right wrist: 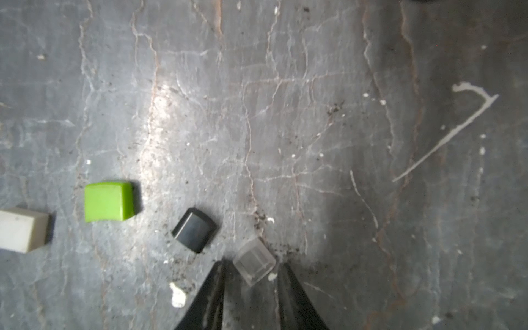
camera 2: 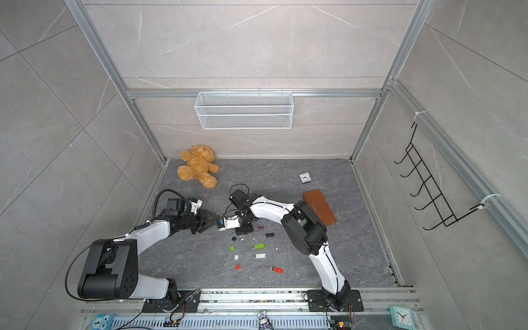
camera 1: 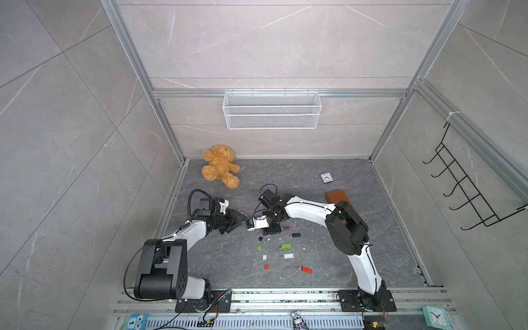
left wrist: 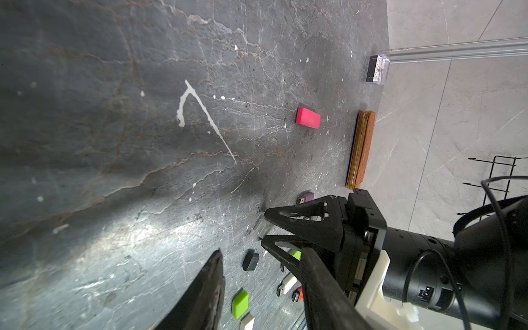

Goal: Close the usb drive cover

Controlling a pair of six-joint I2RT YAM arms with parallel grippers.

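A clear cap point(right wrist: 254, 258) lies flat on the grey table, set at an angle between the fingertips of my right gripper. The fingers are open, with a small gap at either side of the cap. In the left wrist view, a purple USB drive point(left wrist: 305, 197) lies partly behind that gripper's fingers point(left wrist: 297, 209); in the top left view the purple drive point(camera 1: 285, 227) shows just right of the right gripper. My left gripper stands open off to the left, nothing between its fingers.
Loose caps lie nearby: black point(right wrist: 194, 230), green point(right wrist: 110, 201), white point(right wrist: 22, 230) and red point(camera 1: 266, 266). Black point(camera 1: 296, 234), green point(camera 1: 286, 245), white point(camera 1: 288, 255) and red point(camera 1: 305, 269) drives lie to their right. A teddy bear point(camera 1: 221, 166) sits back left.
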